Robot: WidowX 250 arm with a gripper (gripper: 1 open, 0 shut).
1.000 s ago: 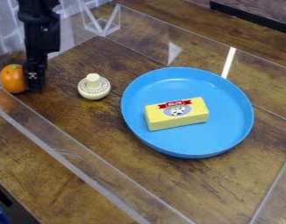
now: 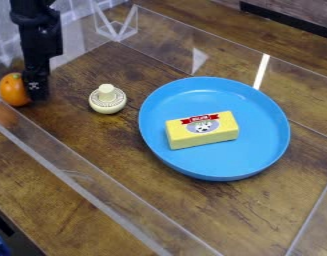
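My black gripper (image 2: 34, 82) reaches down at the upper left, its fingertips low beside an orange round object (image 2: 12, 91) at the left edge. The fingers are dark and overlap, so their exact spacing is hard to see; they appear open, at the orange object's right side. A yellow box with a red label (image 2: 202, 136) lies on a blue plate (image 2: 213, 98) at the centre right. A small cream, knobbed round object (image 2: 107, 100) stands between my gripper and the plate.
The wooden surface (image 2: 86, 170) is clear at the lower left and along the top right. Transparent walls or edges cross the view diagonally. A thin white strip (image 2: 261, 72) lies behind the plate.
My gripper and the orange object have shifted very slightly at the left edge; the plate, yellow box and cream object are unmoved.
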